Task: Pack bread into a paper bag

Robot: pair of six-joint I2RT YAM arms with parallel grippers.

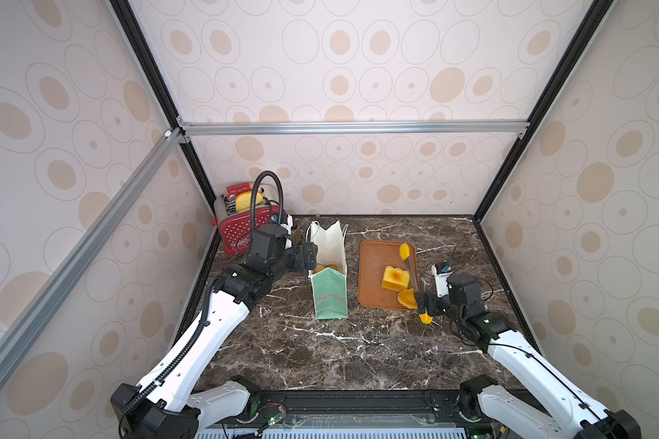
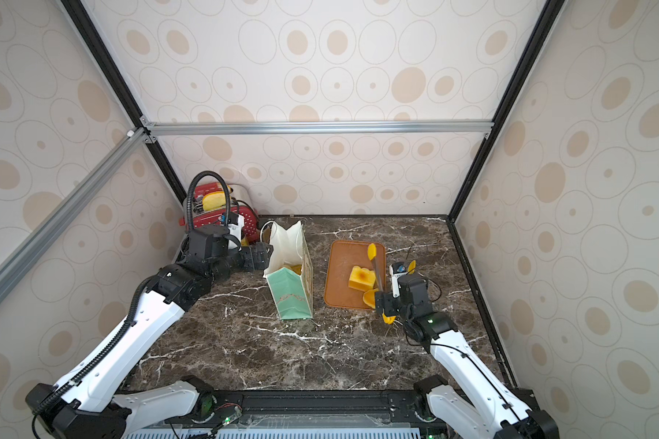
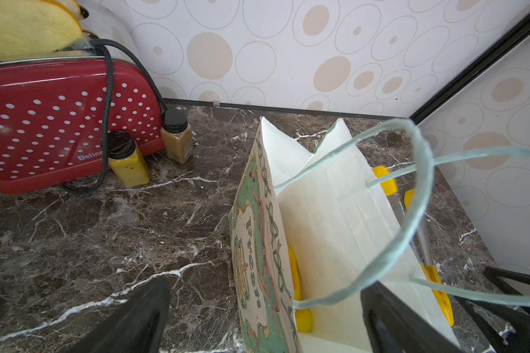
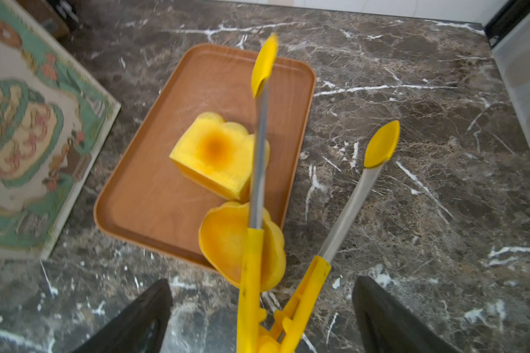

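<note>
The paper bag (image 1: 331, 296) stands upright, mint-green in front and white inside, with yellow bread (image 3: 304, 321) visible in it. Left of its mouth, my left gripper is open, its fingers wide apart. A thick bread piece (image 4: 215, 151) and a round bread slice (image 4: 229, 238) sit on the brown tray (image 4: 144, 200). Spread-open tongs with yellow handles and tips (image 4: 315, 285) lie with one leg crossing the tray over the bread's right side, the other on the counter. My right gripper is open around the tong handles, apart from both sides.
A red dotted toaster (image 3: 59, 126) with bread on top stands at the back left. Beside it are a yellow jar (image 3: 129, 167) and a brown jar (image 3: 177, 138). Bag handles (image 3: 394, 253) arch above its mouth. The front counter is clear.
</note>
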